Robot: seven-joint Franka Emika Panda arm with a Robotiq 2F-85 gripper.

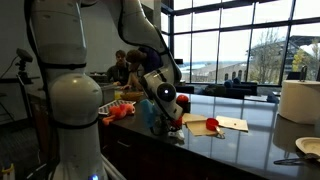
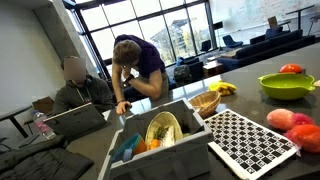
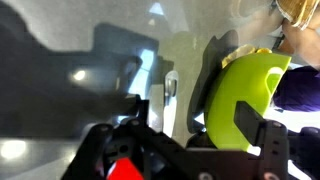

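Note:
Seen from the wrist view, my gripper is open, with dark fingers spread wide. A slim pale-tipped object lies on the dark glossy surface in the gap's line of sight; whether it touches a finger cannot be made out. To its right is a lime-green bowl, partly behind the right finger. Something red shows at the bottom edge. In exterior view 1 the gripper hangs low over the counter, small and partly dark. The arm does not appear in exterior view 2, where a green bowl stands at right.
A grey bin holds several items, beside a white perforated mat and red fruit. A red cup, brown paper and a large pale pot stand on the counter. People are behind it.

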